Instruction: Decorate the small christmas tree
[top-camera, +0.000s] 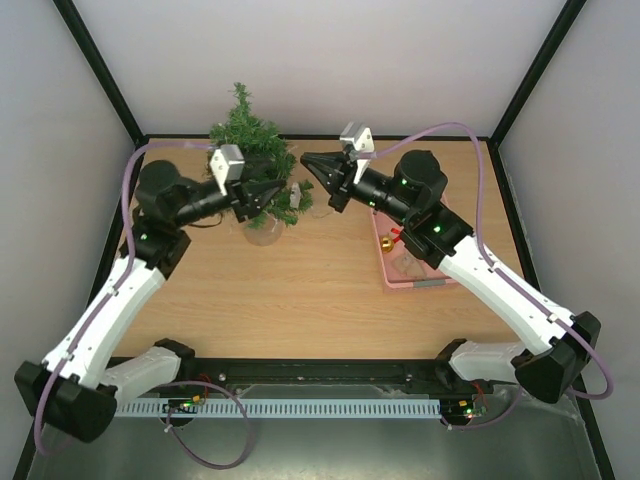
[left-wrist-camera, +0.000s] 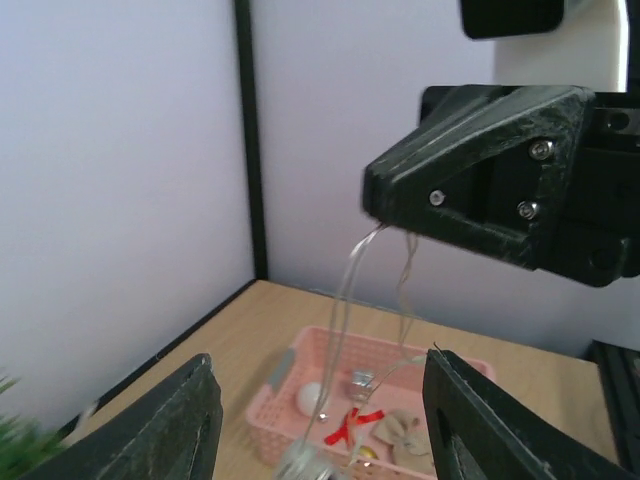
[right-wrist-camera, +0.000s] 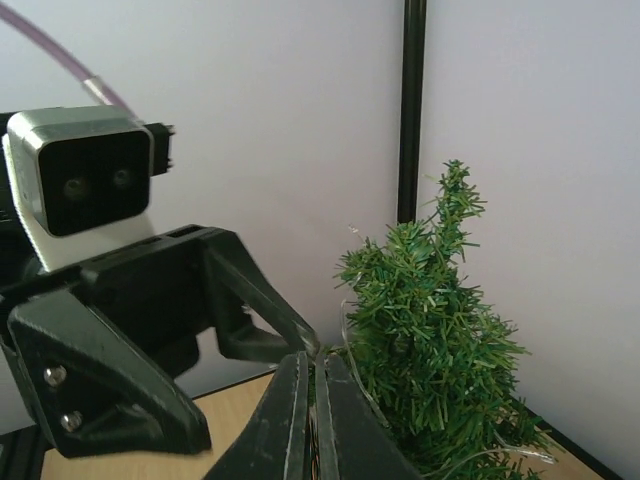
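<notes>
The small green tree stands in a clear pot at the back left, and fills the right half of the right wrist view. My left gripper is over its front, fingers apart. My right gripper is shut at the tree's right. A thin clear string hangs from the right gripper's tip in the left wrist view, between the left fingers in that view. A blurred pale ornament hangs low on it; a pale piece shows by the tree in the top view.
A pink tray with ornaments, among them a gold ball and red pieces, sits at the right, under the right arm. The front middle of the table is clear.
</notes>
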